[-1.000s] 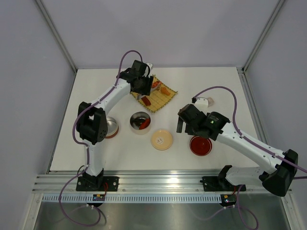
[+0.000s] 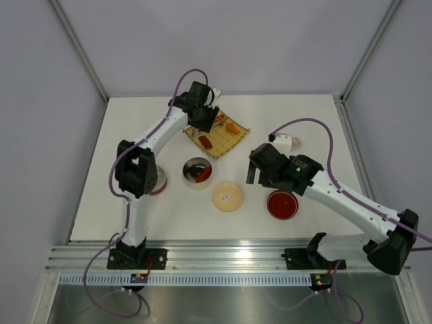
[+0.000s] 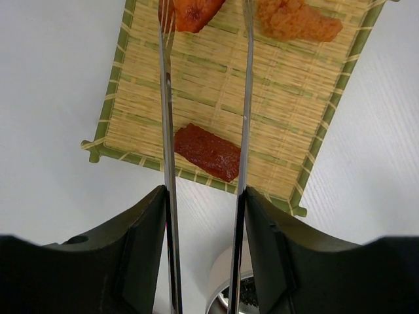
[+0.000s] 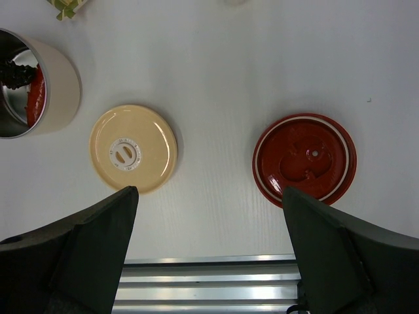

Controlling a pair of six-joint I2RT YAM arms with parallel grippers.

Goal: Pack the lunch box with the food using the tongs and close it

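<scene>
My left gripper is over the bamboo mat, its fork-like tips part open at an orange-red food piece; whether they touch it is unclear. A fried piece and a dark red slab also lie on the mat. A pot holds sausage and something dark. My right gripper hangs open and empty above the front right, near a cream lid and a red lid.
A metal bowl sits left of the pot, partly hidden by the left arm. A small pale object lies at the back right. The table's front left is fairly clear.
My left gripper has moved slightly toward the back of the mat and to the right. The right arm has barely moved.
</scene>
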